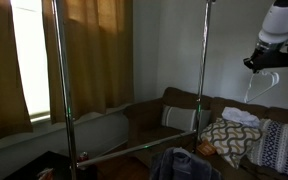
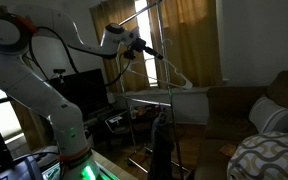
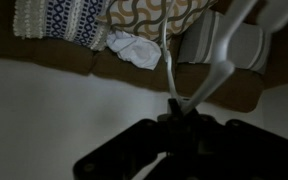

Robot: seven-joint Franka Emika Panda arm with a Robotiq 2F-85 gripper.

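Observation:
A white hanger [image 1: 264, 84] dangles from my gripper [image 1: 252, 64], which is shut on it at the upper right of exterior view 1. In exterior view 2 the gripper [image 2: 152, 52] is raised high, and the hanger [image 2: 175, 74] slopes down to its right. From the wrist, the white plastic of the hanger [image 3: 221, 72] runs up and away from the dark fingers; the exact contact is too dark to make out. A dark garment [image 1: 182, 164] hangs low by the metal clothes rack [image 1: 202, 75], apart from the gripper.
Behind stands a brown sofa [image 1: 144, 118] with patterned cushions and a crumpled white cloth [image 3: 134, 48]. Tall rack posts [image 2: 167, 100] rise close to the arm in exterior view 2. Yellow curtains [image 1: 96, 55] flank the window.

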